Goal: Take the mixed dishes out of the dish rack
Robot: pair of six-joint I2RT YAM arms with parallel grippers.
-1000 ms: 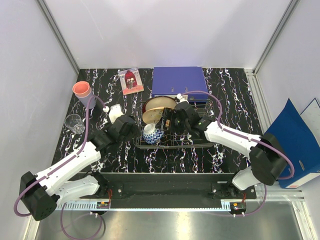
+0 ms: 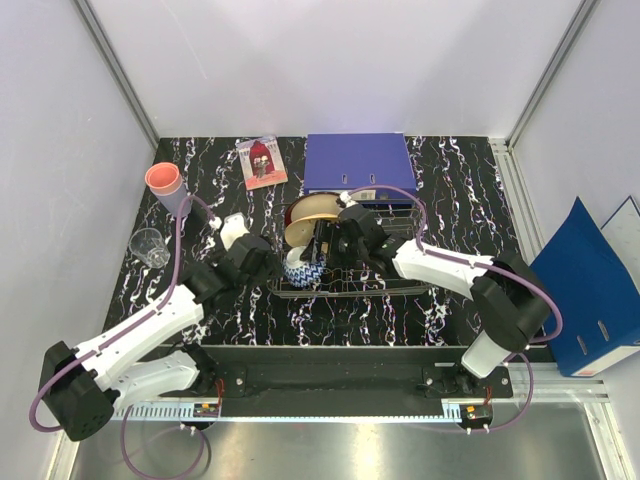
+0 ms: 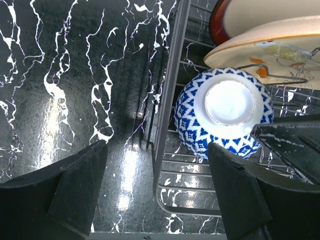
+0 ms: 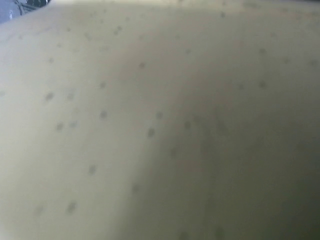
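A blue zigzag bowl lies upside down in the front left of the wire rack. Behind it stand a cream plate and a brown-rimmed dish. My left gripper is open just left of the rack, with nothing between its fingers in the left wrist view. My right gripper reaches over the bowl's right side, close against the plate, its fingers apart. A blurred, speckled cream surface fills most of the right wrist view.
A cup stack and a glass stand at the left. A booklet and blue binder lie behind the rack, and blue folders are at the far right. Counter space is clear in front of the rack.
My right gripper has moved leftward to over the bowl, and its arm has shifted along. The left gripper has moved slightly. The dishes look unchanged.
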